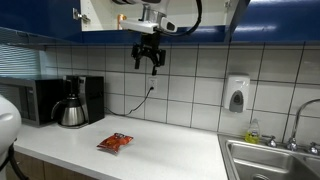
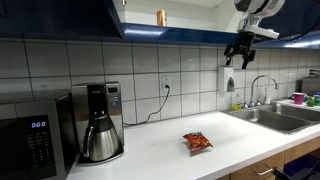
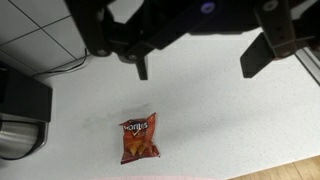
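A red Doritos bag [image 1: 115, 142] lies on the white counter [image 1: 165, 150], left of its middle. In the wrist view the same bag [image 3: 140, 138] rests well below the fingers, with its printed face up. High over the counter, just under the upper cabinets, my gripper [image 1: 151, 63] points down. Its two fingers stand wide apart in the wrist view, so the gripper is open with only bare counter visible between them.
An open upper shelf [image 2: 190, 17] holds an orange cylindrical container [image 2: 161, 18]. A coffee maker [image 2: 102, 122] and microwave [image 2: 28, 138] stand left. At right are the sink [image 1: 265, 160], a soap bottle [image 1: 254, 131] and a wall dispenser [image 1: 236, 93]. Much of the counter is clear.
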